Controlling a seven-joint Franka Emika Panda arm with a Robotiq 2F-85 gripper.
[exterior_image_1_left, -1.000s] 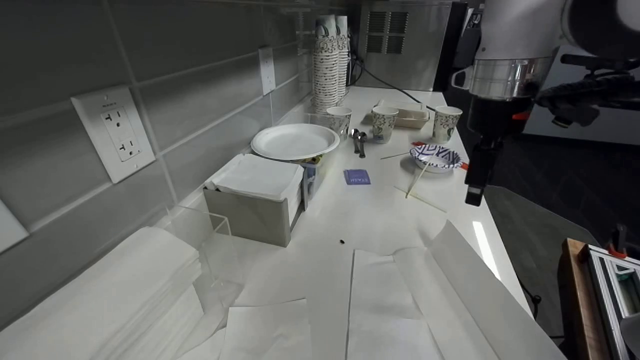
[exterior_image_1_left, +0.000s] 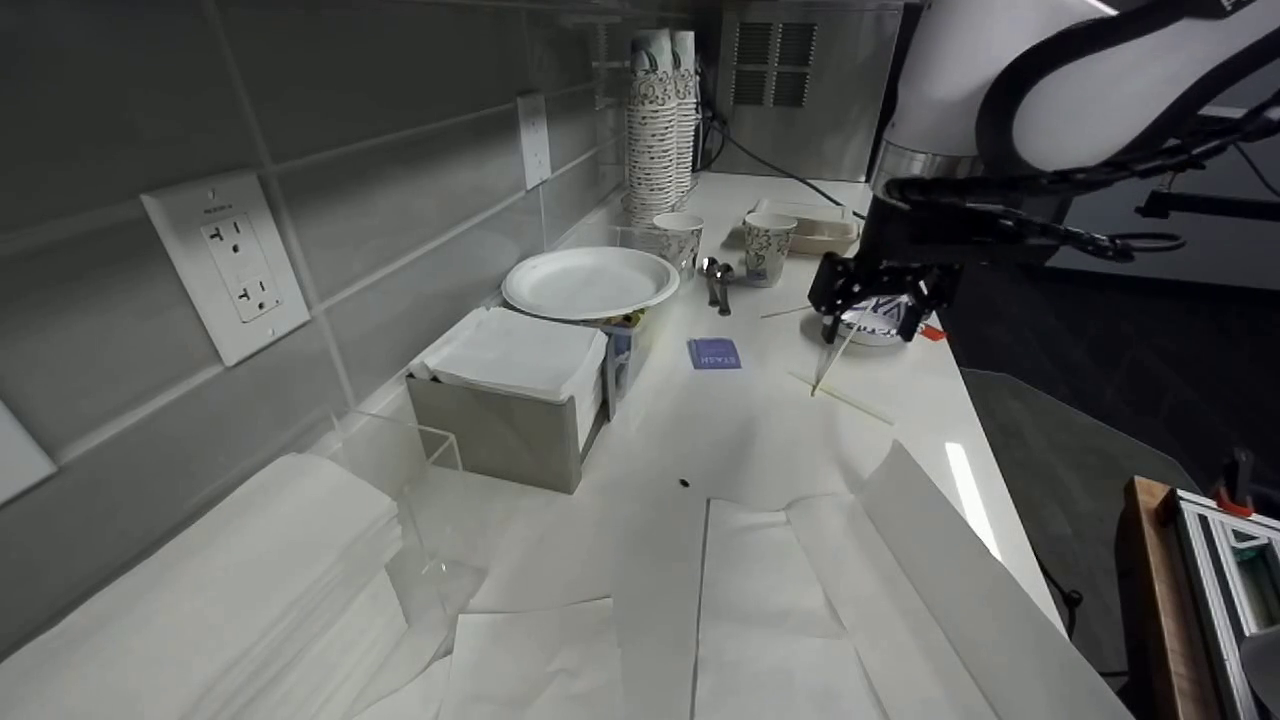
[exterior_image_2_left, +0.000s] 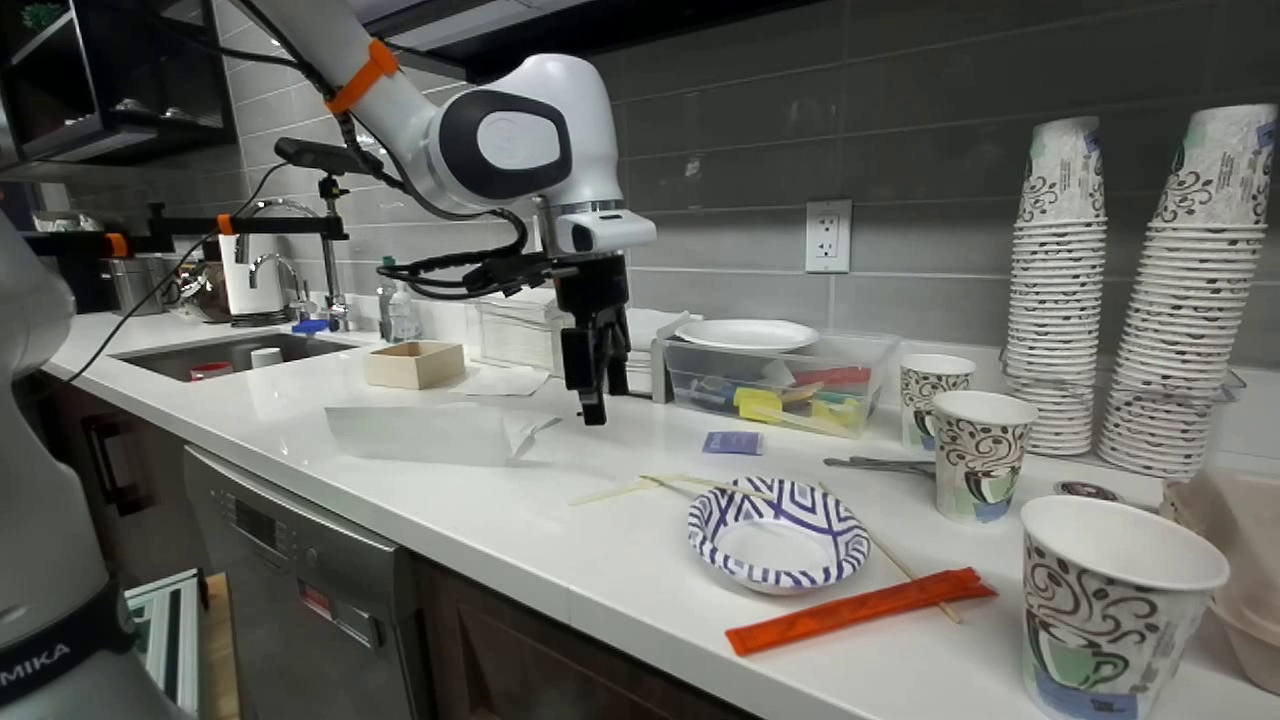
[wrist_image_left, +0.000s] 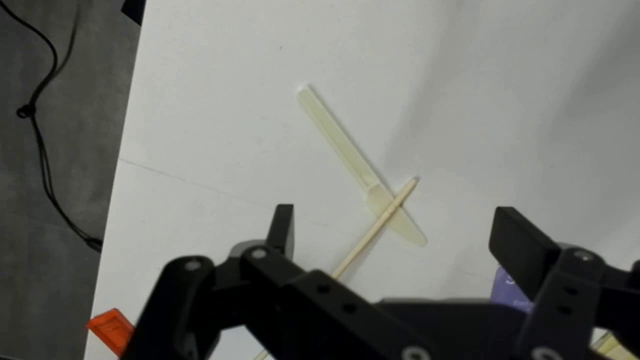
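My gripper is open above the counter, its two fingers wide apart with nothing between them. Below it in the wrist view lies a pale plastic knife (wrist_image_left: 336, 138). A thin wooden stick (wrist_image_left: 375, 228) crosses over the knife's blade, and its other end runs under my gripper's body. In exterior view 2 that stick reaches over the rim of a blue-and-white patterned bowl (exterior_image_2_left: 777, 574). From exterior view 1, the gripper (exterior_image_1_left: 872, 322) partly covers the bowl. A purple tea packet (exterior_image_2_left: 732, 443) lies flat nearby.
A long orange-red packet (exterior_image_2_left: 858, 610) rests by the counter's front edge. Paper cups (exterior_image_2_left: 984, 450) and tall cup stacks (exterior_image_2_left: 1056, 312) stand at the right. A clear bin (exterior_image_2_left: 678, 378) with a white plate (exterior_image_2_left: 746, 335) on top is by the wall. Folded white paper (exterior_image_2_left: 420, 434) lies left.
My gripper has moved away from exterior view 1's camera and left, from beside the counter's edge to in front of the bowl. It has also turned, so both fingers show. The counter items look unmoved.
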